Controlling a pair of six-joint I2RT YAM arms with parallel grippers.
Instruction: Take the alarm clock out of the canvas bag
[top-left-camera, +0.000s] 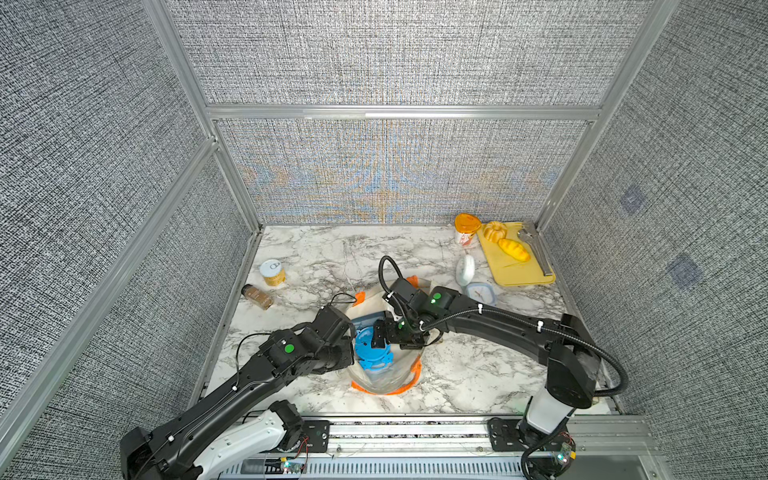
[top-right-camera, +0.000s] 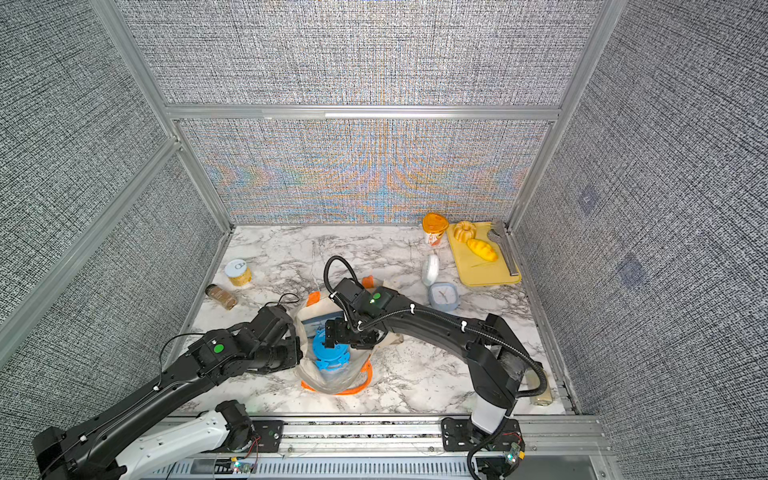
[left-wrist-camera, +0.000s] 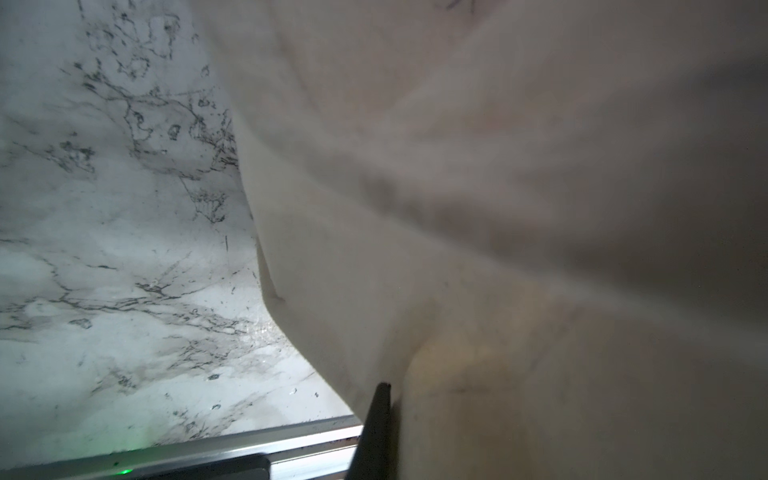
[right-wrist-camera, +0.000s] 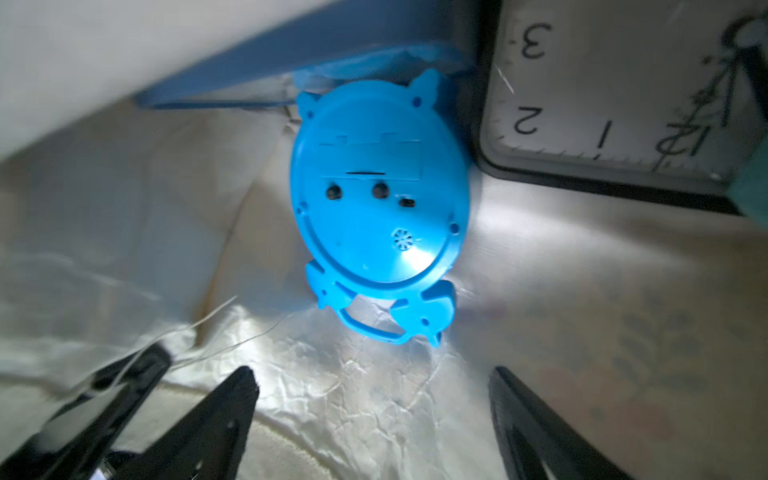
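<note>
A blue alarm clock (right-wrist-camera: 379, 208) lies back-up on the lining inside the canvas bag, beside a square clock (right-wrist-camera: 608, 88) seen in the right wrist view. In the top views the bag has orange handles and sits at the table's front middle. My right gripper is open above the alarm clock, its fingertips short of it. My left gripper (top-left-camera: 348, 356) is shut on the bag's left side; in the left wrist view the fabric fills most of the frame, with one finger showing.
A yellow board (top-left-camera: 508, 268) with bread and utensil, an orange cup (top-left-camera: 467, 228), a white object (top-left-camera: 465, 272) and a pale-blue item (top-left-camera: 480, 293) are at the right. A can (top-left-camera: 272, 272) and jar (top-left-camera: 257, 297) lie left. The back middle is clear.
</note>
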